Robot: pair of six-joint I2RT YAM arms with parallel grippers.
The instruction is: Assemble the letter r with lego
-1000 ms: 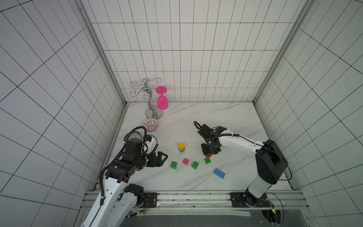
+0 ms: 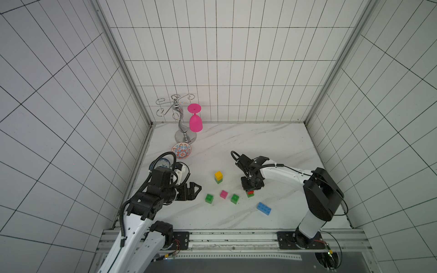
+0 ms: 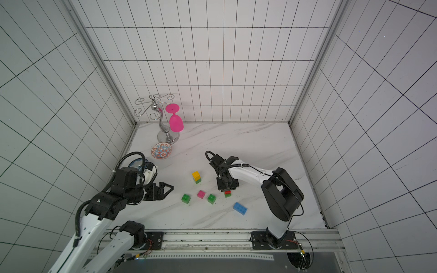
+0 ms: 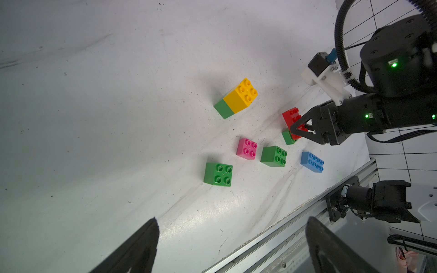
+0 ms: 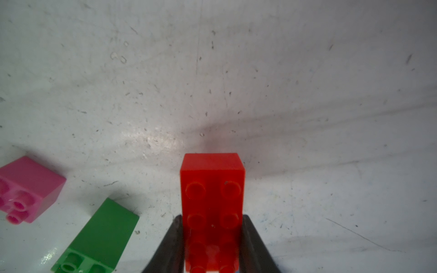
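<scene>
My right gripper is shut on a long red brick (image 5: 213,182), seen from above in the right wrist view. In the left wrist view, this red brick (image 4: 291,116) lies across a small green brick (image 4: 288,137); whether the studs are engaged cannot be told. A yellow brick (image 4: 241,96) stands on a green one (image 4: 224,109). A pink brick (image 4: 246,148) and two more green bricks, one nearer the middle (image 4: 218,174) and one beside the pink (image 4: 274,156), lie loose. My left gripper (image 2: 194,191) stands open and empty, off to the left.
A blue brick (image 2: 263,208) lies at the front right. Behind my left arm are a patterned plate (image 2: 181,150) and a metal rack (image 2: 184,135) holding a pink goblet (image 2: 195,122). The back right of the table is clear.
My right gripper has lowered, shifting slightly left and forward with the red brick, which now covers part of the green brick. The left arm stays still.
</scene>
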